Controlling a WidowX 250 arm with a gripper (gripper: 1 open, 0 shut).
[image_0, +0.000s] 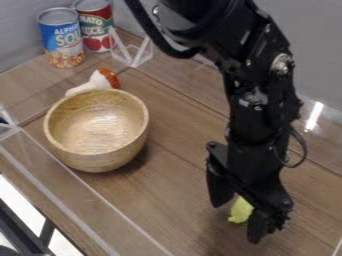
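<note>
My black gripper (243, 200) is low over the table at the right, its fingers on either side of a yellow-green object (241, 210) that is partly hidden by them. Whether the fingers touch it or are closed on it cannot be told. A wooden bowl (96, 131) stands on the table to the left.
Behind the bowl lies a white object with an orange end (96, 82). Two cans, a blue one (63, 38) and a red one (94, 25), stand at the back left. The wooden table (160, 200) is clear between bowl and gripper.
</note>
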